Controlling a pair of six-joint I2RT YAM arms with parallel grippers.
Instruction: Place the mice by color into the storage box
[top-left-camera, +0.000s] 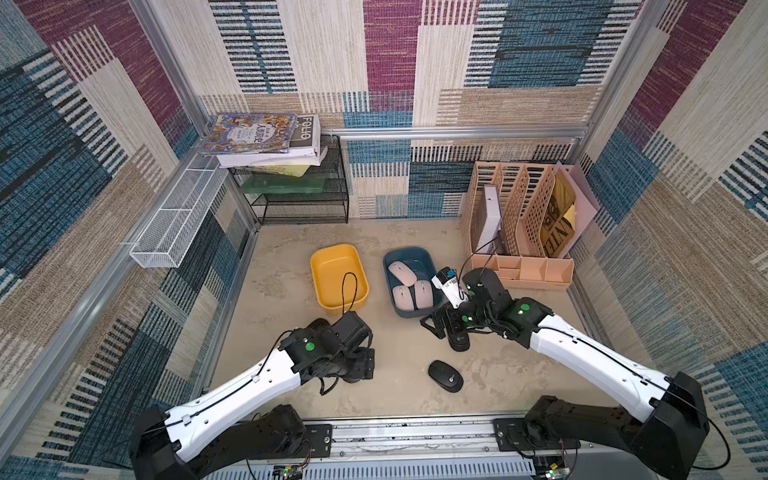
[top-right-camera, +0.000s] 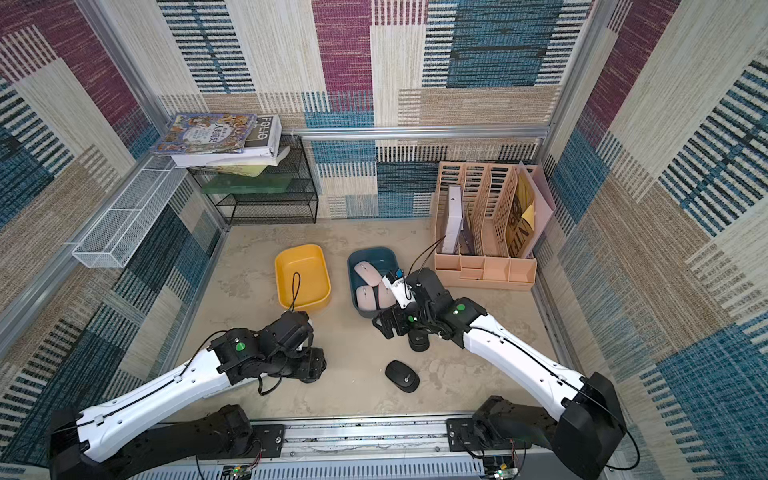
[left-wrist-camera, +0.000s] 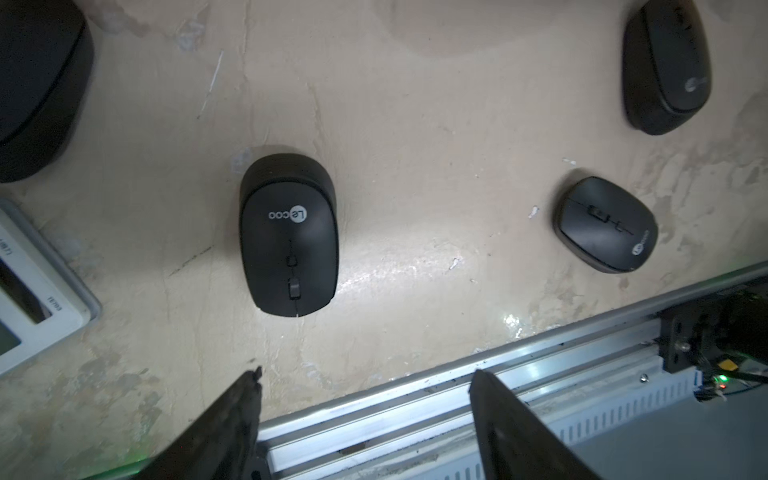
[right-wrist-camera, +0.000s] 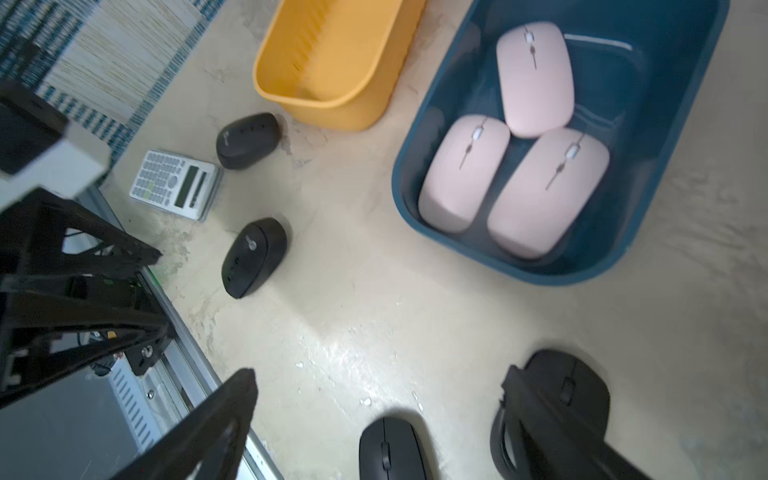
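Three pink mice lie inside the dark blue box. The yellow box to its left is empty. Several black mice are on the table: one lies upright ahead of my left gripper, whose fingers are apart with nothing between them. My right gripper is open above the table at the blue box's front. Its right finger partly covers a black mouse; another black mouse lies at that view's bottom edge. In the top left view, the left gripper hides the mice under it.
A white calculator lies at the left of the table. Behind stand a wire rack with books and a pink file organizer. A metal rail runs along the front edge.
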